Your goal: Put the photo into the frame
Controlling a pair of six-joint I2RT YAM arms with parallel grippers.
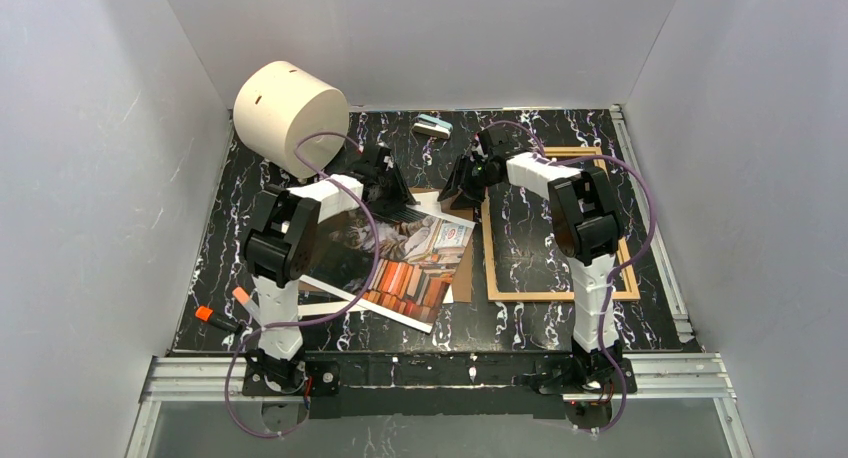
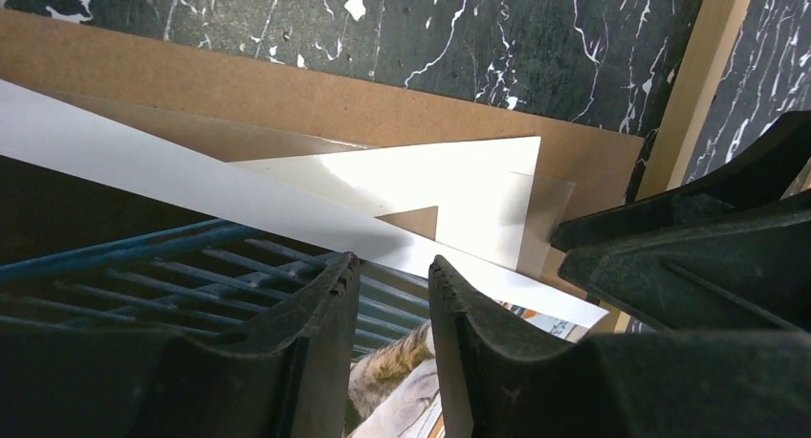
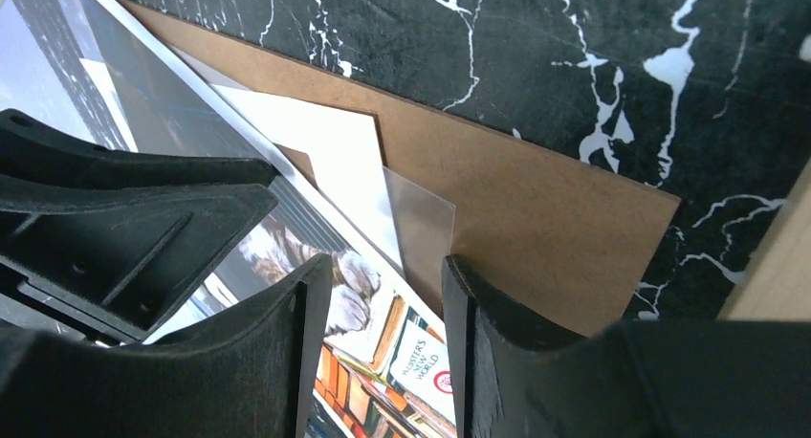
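The photo (image 1: 400, 288), a cat with books and a white border, lies slanted on the brown backing board (image 1: 463, 278) and white mat (image 2: 478, 199). My left gripper (image 1: 408, 200) is at its upper edge; in the left wrist view a narrow gap shows between the left fingers, with the white border (image 2: 287, 208) crossing it. My right gripper (image 1: 452, 198) is by the photo's upper right corner. Its fingers (image 3: 311, 314) show a gap too, with the photo edge in it. Whether either grips the sheet is unclear. The empty wooden frame (image 1: 489, 258) lies to the right.
A large cream cylinder (image 1: 275, 118) stands at the back left, a stapler (image 1: 432, 127) at the back middle. An orange-tipped tool (image 1: 215, 319) lies front left. The two grippers are close together. Bare table shows behind the photo.
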